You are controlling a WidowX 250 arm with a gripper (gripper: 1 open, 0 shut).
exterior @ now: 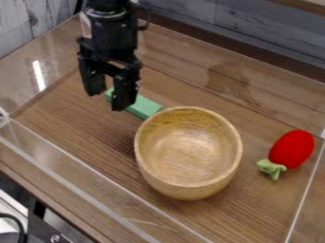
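My black gripper [109, 74] stands open over the wooden table at the left, its fingers just above and left of a green block [140, 109], which is partly hidden behind it. A tan bowl [188, 157] sits in the middle front, right beside the block's lower end. A red strawberry-like object [291, 150] with a green leafy end lies at the right.
The table [235, 66] is clear at the back right and the front left. A wall runs along the back. A dark cable [10, 228] shows at the bottom left corner.
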